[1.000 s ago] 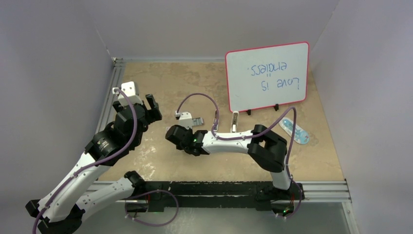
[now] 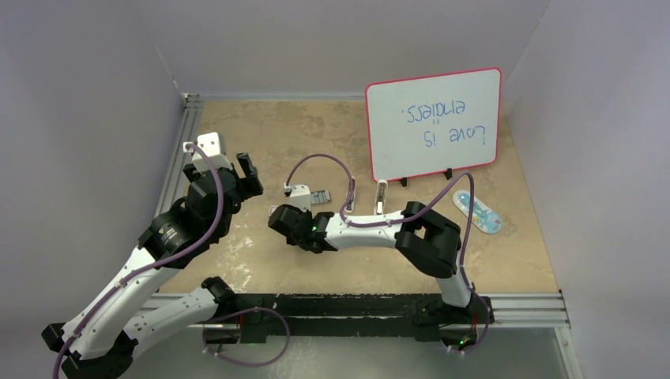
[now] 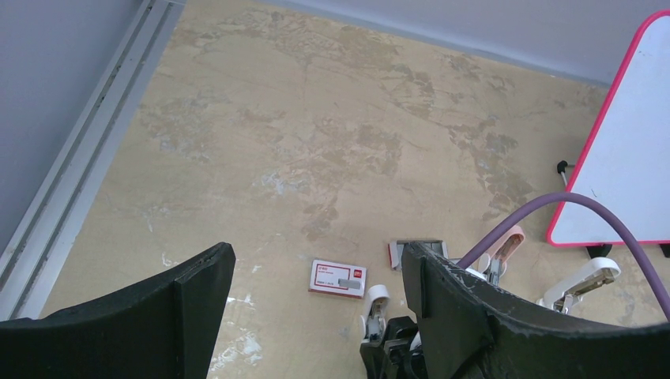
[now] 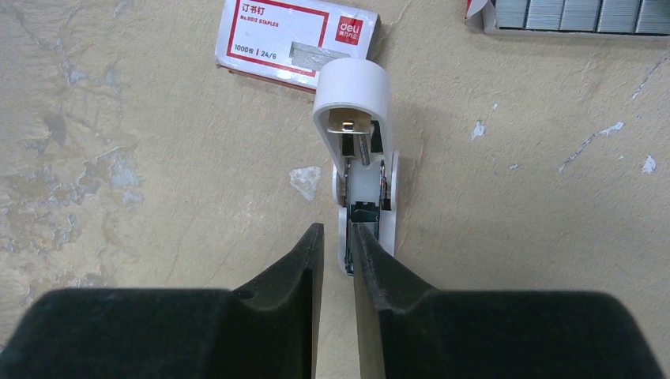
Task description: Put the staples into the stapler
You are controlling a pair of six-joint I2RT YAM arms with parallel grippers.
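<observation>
A white stapler (image 4: 353, 87) stands on the table with its top raised and its staple channel exposed, ahead of my right gripper in the right wrist view. The fingers are close together, with a narrow gap. Table shows through it; I cannot make out anything held. The right fingertip overlaps the channel in the picture, and contact is unclear. Behind the stapler lies a closed staple box (image 4: 276, 39). An opened box with rows of staples (image 4: 581, 16) sits to its right. My left gripper is open and empty, up at the left.
To the right of the opened box stand a pink stapler (image 3: 507, 245) and another white stapler (image 3: 583, 283). A whiteboard (image 2: 434, 126) leans at the back right, with a blue patterned item (image 2: 478, 212) near it. The table's back left is clear.
The right arm's elbow and its purple hose have shifted slightly left; its gripper end stays almost in place. The left arm and the objects look unmoved.
</observation>
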